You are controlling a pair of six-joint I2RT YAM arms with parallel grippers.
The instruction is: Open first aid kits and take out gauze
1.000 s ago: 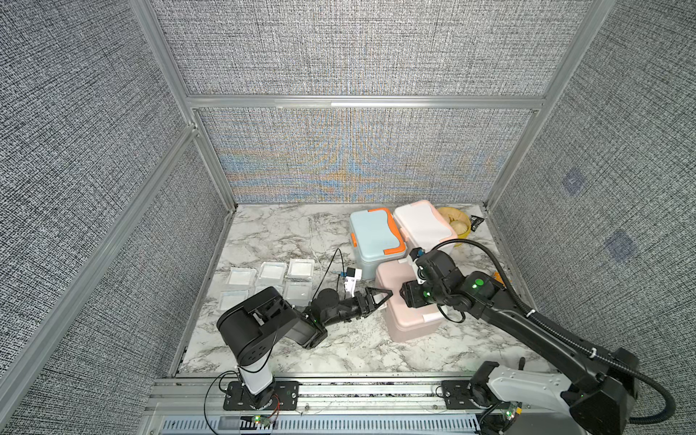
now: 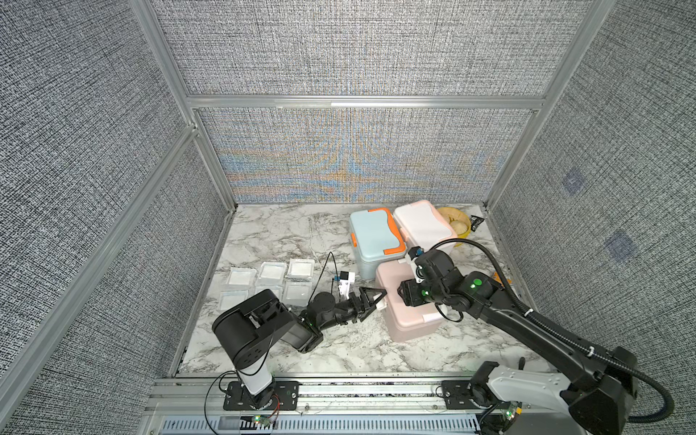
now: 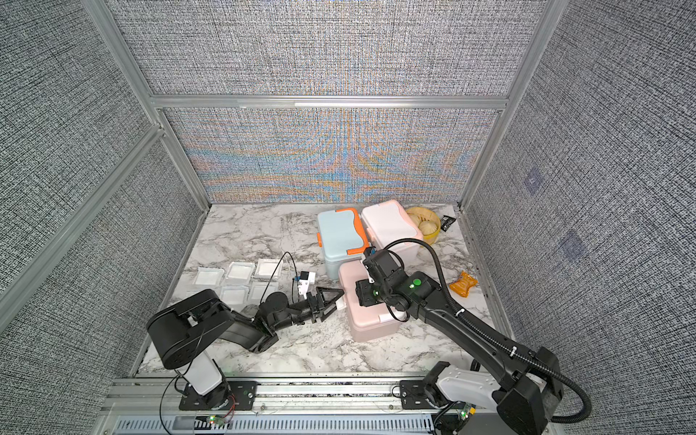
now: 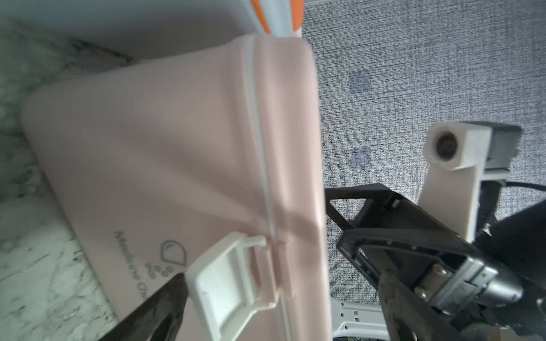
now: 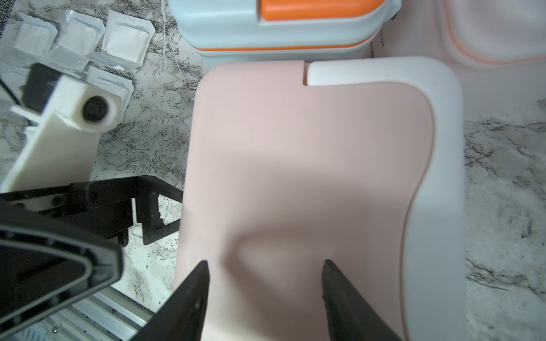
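A pink first aid kit stands on the table, its lid closed. On its left side, a white latch sticks out from the wall. My left gripper is open in front of that side, its fingers apart with the latch between and no grip visible. Over the lid stands my right gripper, its fingers parted and nothing held between them; whether they touch the lid I cannot tell. White square packets, perhaps gauze, lie on the table at the left. The kit's inside is hidden.
Behind the pink kit stand a closed blue kit with orange trim and a closed pale pink-white kit. A yellow bowl and an orange packet are at the right. Bare table shows at back left and front.
My left gripper has drawn back slightly to the left, away from the pink kit's side. The right arm has shifted only slightly, still over the lid. The kits stand where they were.
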